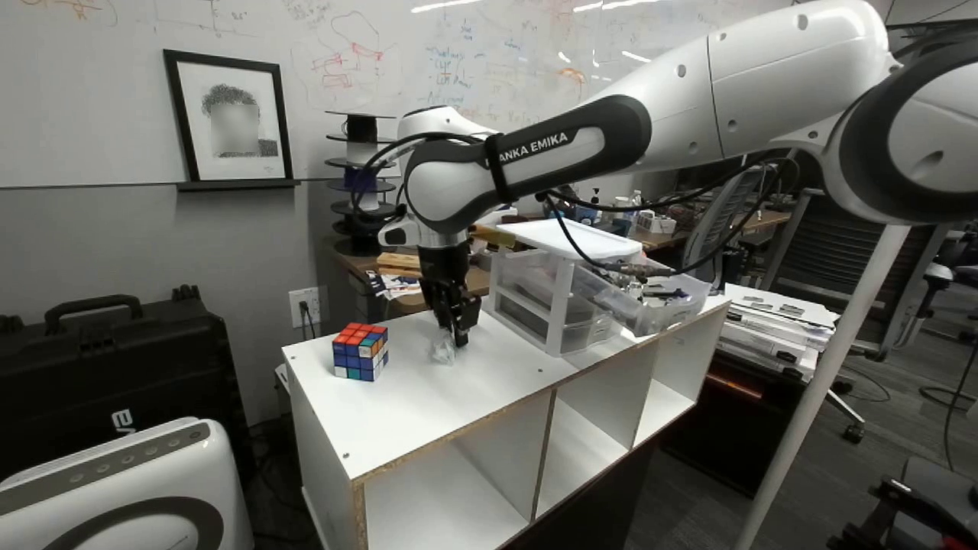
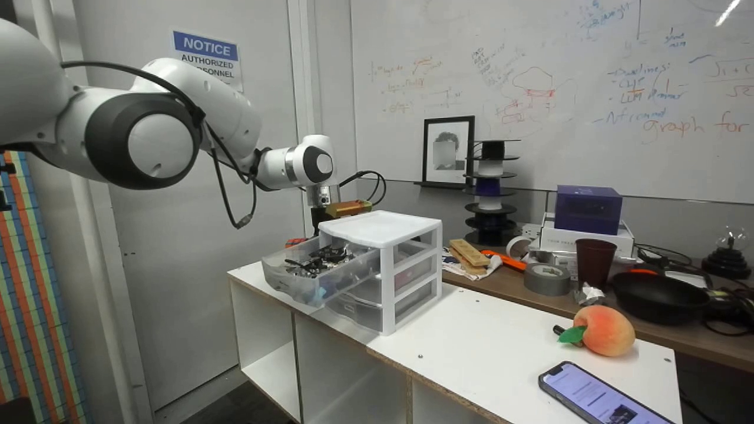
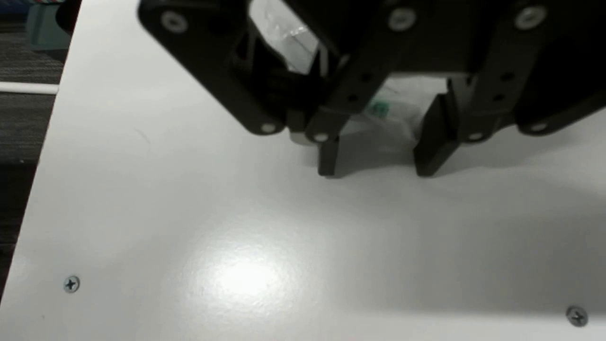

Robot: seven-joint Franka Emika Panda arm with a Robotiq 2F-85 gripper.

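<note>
A crumpled clear plastic bag [image 1: 444, 350] rests on the white shelf top [image 1: 422, 403]. My gripper [image 1: 454, 334] points down right at it, fingertips close to the surface. Seen from the wrist, the two fingertips stand apart with a gap between them. Part of the clear plastic [image 3: 397, 111], with a small green mark, shows in and behind that gap; whether the pads touch it I cannot tell. In the second exterior view the drawer unit hides the gripper and the bag.
A Rubik's cube [image 1: 360, 351] stands left of the bag. To the right of the gripper is a drawer unit [image 2: 387, 233] with its filled top drawer [image 2: 304, 282] pulled out. A peach [image 2: 604, 331] and a phone [image 2: 597, 396] lie at the shelf's other end.
</note>
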